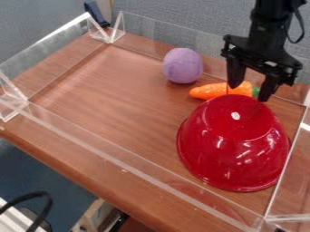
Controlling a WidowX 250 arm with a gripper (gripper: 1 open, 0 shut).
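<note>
My black gripper [252, 77] hangs at the top right, open, with its fingers apart above the orange carrot [213, 91] and the back of a red upturned bowl [230, 148]. The carrot lies behind the bowl, its green top partly hidden. A purple ball-like object [182, 66] rests to the left, apart from the gripper.
A clear-walled enclosure rims the wooden table [97, 91]; its left and middle are bare. The clear wall runs close along the bowl's right and front sides. A dark cable [43, 205] lies outside at the lower left.
</note>
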